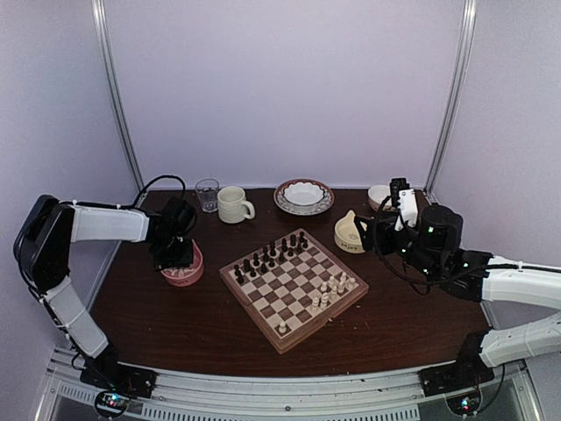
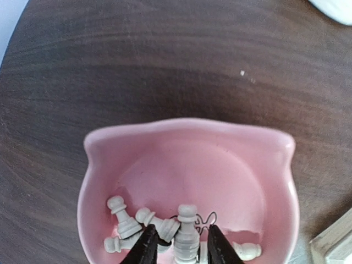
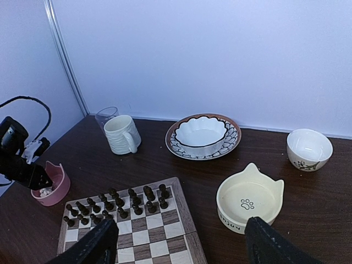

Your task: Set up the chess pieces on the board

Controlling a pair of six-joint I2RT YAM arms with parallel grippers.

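The chess board (image 1: 294,307) holds black pieces along its far side and several white pieces on its near right, plus one at the near corner. Left of it, my left gripper is down at the pink bowl (image 2: 209,159), open around an upright-looking white piece (image 2: 187,236), among other white pieces (image 2: 125,223) lying in the bowl. My right gripper hangs open at the right of the board, facing across it, with nothing between its fingers.
A cat-shaped bowl (image 3: 247,195), a white bowl (image 3: 308,143), a plate (image 1: 303,206), a mug (image 1: 232,203) and a glass (image 1: 207,195) stand behind and beside the board. The front table is clear.
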